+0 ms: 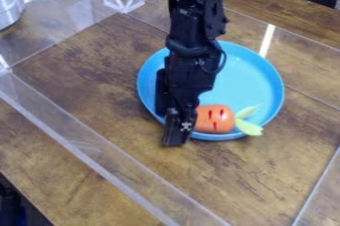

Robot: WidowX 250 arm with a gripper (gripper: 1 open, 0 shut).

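Note:
My black gripper reaches down from the top of the camera view over the left part of a blue round bowl, its lower end at the bowl's near-left rim. An orange toy carrot with pale green leaves lies in the bowl, just right of the gripper's fingers and partly behind them. The gripper is open; whether it touches the carrot is unclear.
The wooden table has clear room left of and in front of the bowl. Clear plastic strips or edges run along the near left and right. A white object sits at the top-left corner.

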